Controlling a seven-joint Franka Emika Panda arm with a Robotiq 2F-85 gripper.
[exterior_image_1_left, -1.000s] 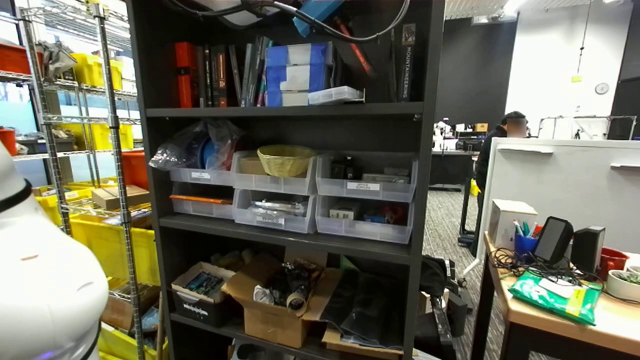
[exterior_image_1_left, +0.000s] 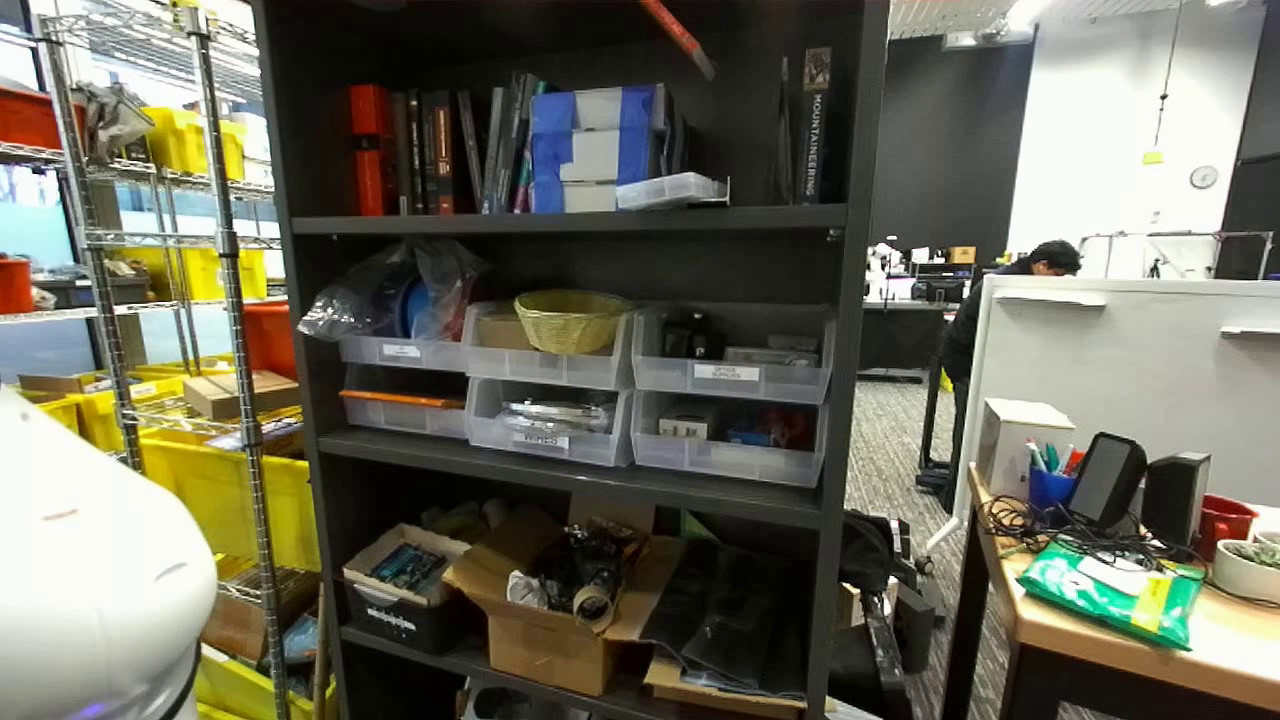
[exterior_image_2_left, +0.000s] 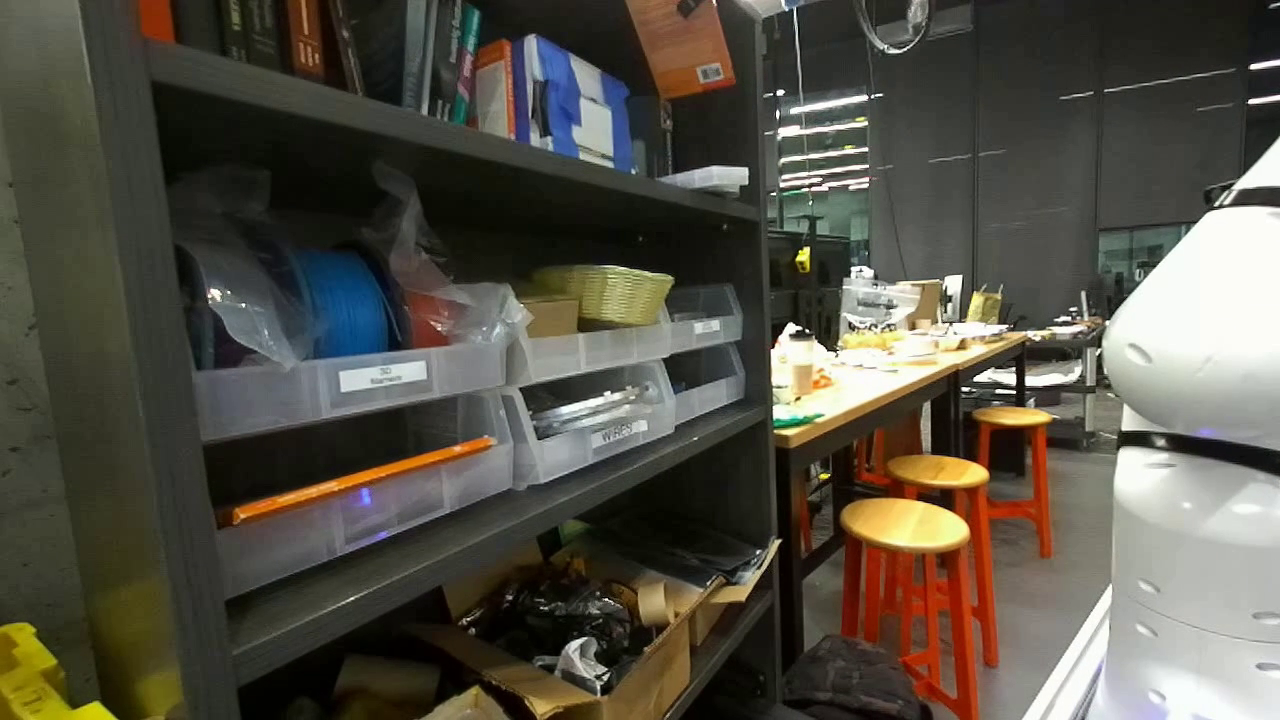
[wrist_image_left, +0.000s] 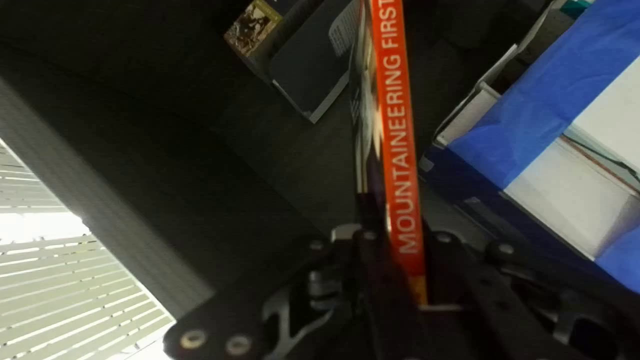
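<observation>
My gripper is shut on an orange-spined book (wrist_image_left: 396, 120) whose lettering begins "MOUNTAINEERING FIRST". In the wrist view one end of its spine sits between the fingers and the rest extends away into the shelf space. The same book (exterior_image_1_left: 680, 38) slants at the top edge of the first exterior view, above the top shelf (exterior_image_1_left: 480, 223) and clear of it. Its orange cover and barcode label (exterior_image_2_left: 681, 48) show in the second exterior view. The gripper itself lies outside both exterior views.
A dark book marked "MOUNTAINEERING" (exterior_image_1_left: 815, 126) stands at the shelf's right end. Left of the held book are blue-and-white boxes (exterior_image_1_left: 594, 144), a clear plastic tray (exterior_image_1_left: 672, 190) and a row of books (exterior_image_1_left: 438, 150). The right side panel (exterior_image_1_left: 866, 240) bounds the shelf.
The held book has moved up and slightly left in the first exterior view.
</observation>
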